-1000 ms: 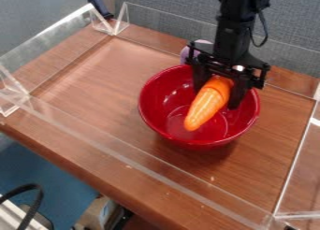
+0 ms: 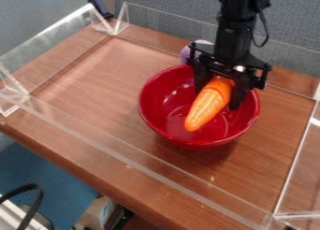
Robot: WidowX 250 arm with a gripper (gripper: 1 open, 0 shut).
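A red bowl (image 2: 163,111) stands on the wooden table, right of centre. Inside it an orange carrot (image 2: 205,107) lies at a slant, its upper end under my black gripper (image 2: 223,77). The gripper's fingers come down into the back of the bowl around that end of the carrot; whether they are closed on it I cannot tell from this view. A small purple object is partly hidden behind the gripper at the bowl's back left.
Clear acrylic barriers line the table (image 2: 88,84) at left, front and right. The left half of the tabletop is bare. A grey padded wall runs along the back.
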